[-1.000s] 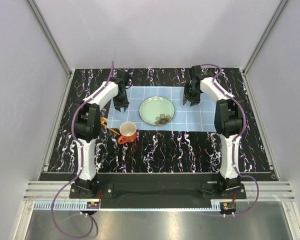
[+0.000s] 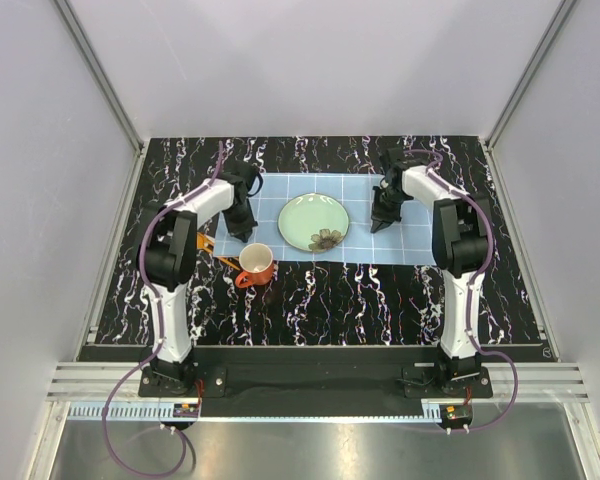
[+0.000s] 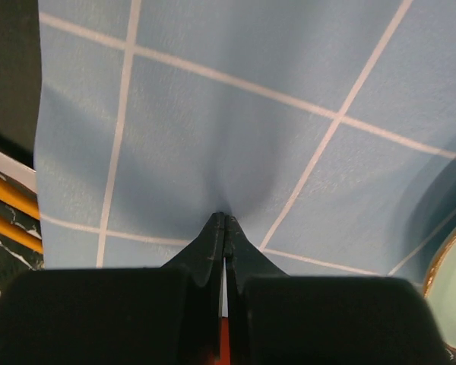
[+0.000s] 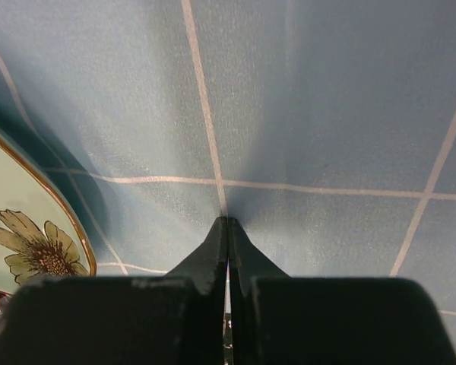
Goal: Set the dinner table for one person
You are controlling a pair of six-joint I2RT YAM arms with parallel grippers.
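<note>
A blue placemat with pale grid lines (image 2: 405, 240) is spread across the table. On its middle lies a pale green plate (image 2: 305, 215) with a brown flower; the plate's edge also shows in both wrist views. An orange mug (image 2: 257, 262) stands at the mat's front left edge. Orange-handled cutlery (image 2: 208, 243) lies by the mat's left end, partly hidden by the left arm. Left of the plate, my left gripper is shut over the mat, nothing visible between its fingertips. My right gripper is likewise shut over the mat, right of the plate.
Black-and-white marbled tabletop (image 2: 330, 310) is clear in front of the mat and plate. Walls (image 2: 310, 60) close in the back and both sides. The mug stands close to the left gripper.
Both grippers have come a little toward the front over the mat, the left more than the right. The plate and mug have stayed put.
</note>
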